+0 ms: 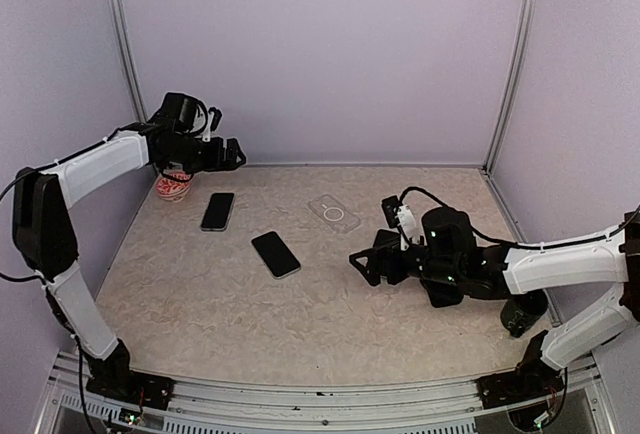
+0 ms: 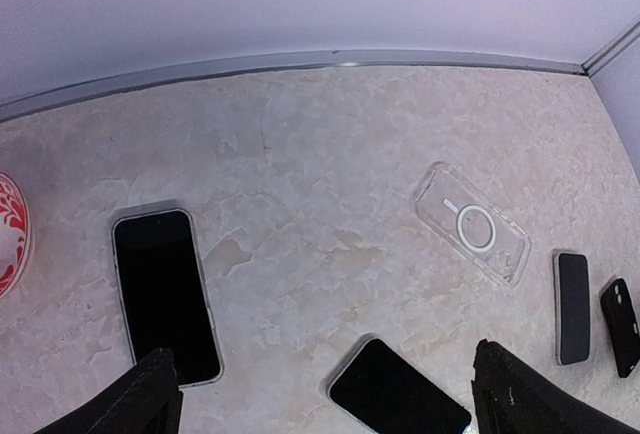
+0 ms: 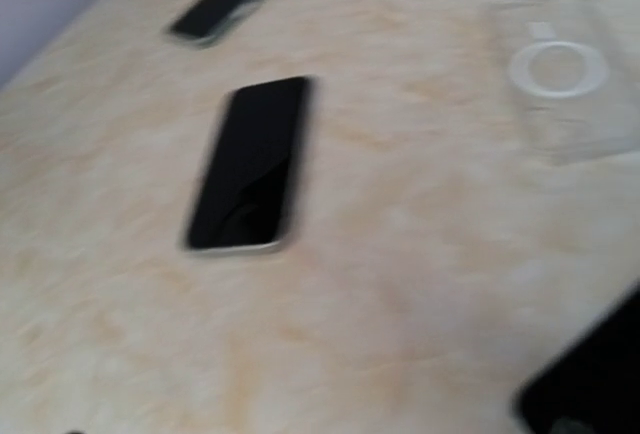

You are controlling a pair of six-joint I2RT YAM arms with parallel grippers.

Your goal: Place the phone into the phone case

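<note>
A clear phone case (image 1: 334, 213) with a white ring lies at the table's back middle. One black phone (image 1: 217, 211) lies at back left, another (image 1: 275, 254) near the centre; both also show in the wrist views. My left gripper (image 1: 225, 153) is raised above the back left, open and empty, its fingers framing the left wrist view's bottom. My right gripper (image 1: 370, 266) hangs over the right middle, open, left of black items partly hidden behind it. The right wrist view is blurred.
A red-patterned bowl (image 1: 172, 187) sits at the far back left. Two narrow dark objects (image 2: 572, 307) lie right of the case. A dark cup (image 1: 523, 313) stands at front right. The front middle is clear.
</note>
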